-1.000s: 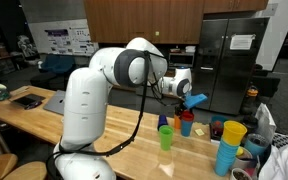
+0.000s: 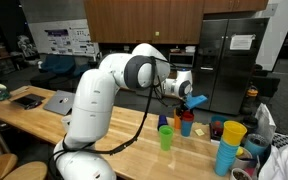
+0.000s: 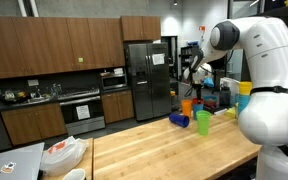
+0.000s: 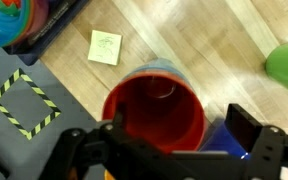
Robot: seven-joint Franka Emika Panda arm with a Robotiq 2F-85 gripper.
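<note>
A red cup (image 4: 162, 105) fills the middle of the wrist view, its open mouth facing the camera. In exterior view 1 the red cup (image 2: 187, 114) sits on top of a blue cup (image 2: 186, 129). My gripper is open above it, with one black finger (image 4: 115, 132) near the left side of the rim and the other to the right, apart from it. Whether the left finger touches the cup I cannot tell.
A green cup (image 2: 165, 138) stands nearby, and a dark blue cup (image 3: 179, 120) lies on its side. An orange cup (image 3: 187, 105) is close by. Stacked cups (image 2: 226, 155) and other containers crowd the table's right side; its left part is largely clear.
</note>
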